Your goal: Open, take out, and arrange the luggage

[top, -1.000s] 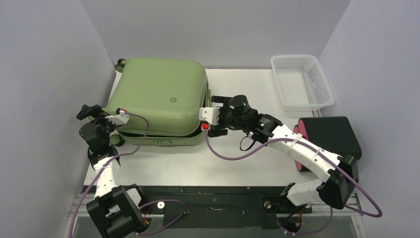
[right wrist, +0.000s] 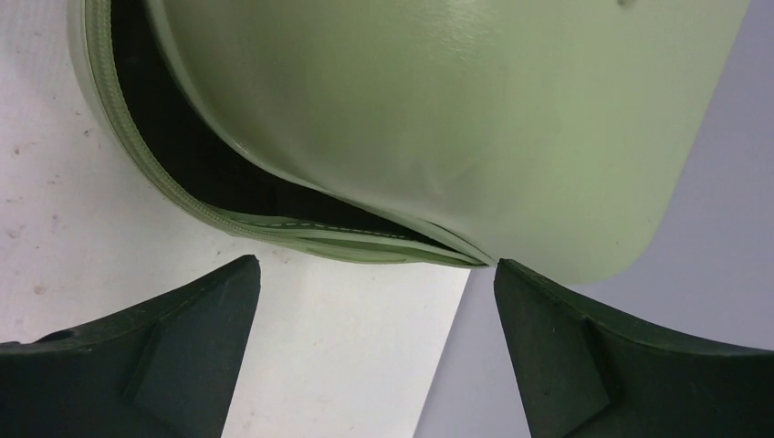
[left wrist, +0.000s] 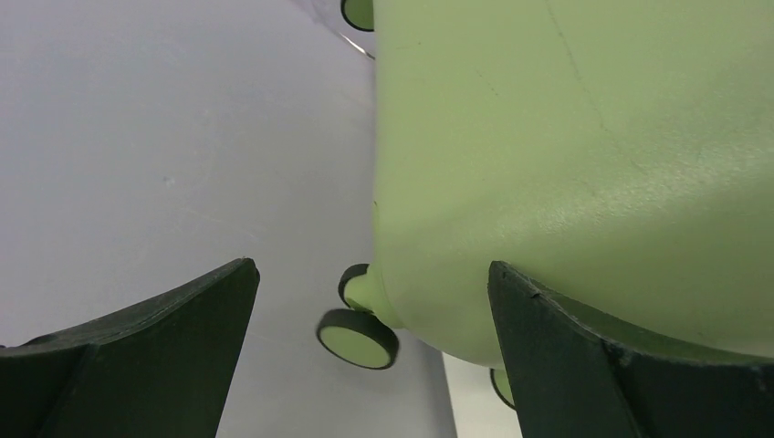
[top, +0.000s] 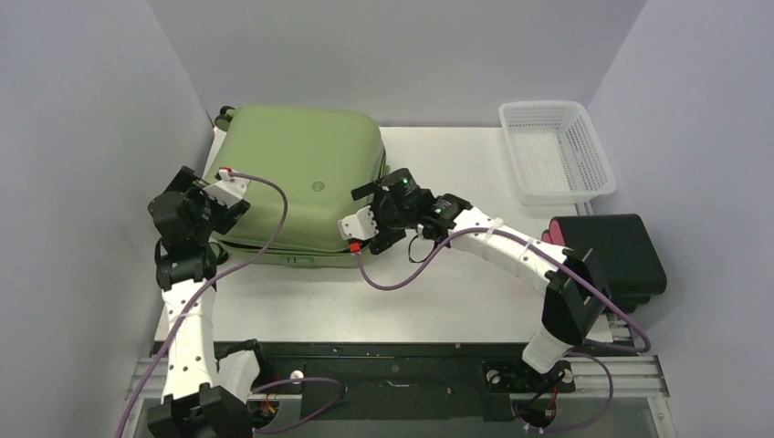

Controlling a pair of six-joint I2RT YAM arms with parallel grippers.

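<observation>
A large green suitcase [top: 297, 173] lies on the left of the white table. Its zip is parted along the front right, showing a dark gap under the lid in the right wrist view [right wrist: 411, 109]. My left gripper stands open at the suitcase's left end, wheels [left wrist: 356, 339] visible between its fingers. My right gripper is open at the front right corner, facing the gap with nothing held.
A white basket [top: 554, 151] stands at the back right. A dark case [top: 616, 251] with pink sides lies at the right. The table's front middle [top: 411, 310] is clear. Grey walls bound both sides.
My right gripper has moved left and turned toward the suitcase's front right corner. My left gripper went toward the back. The suitcase looks practically unmoved.
</observation>
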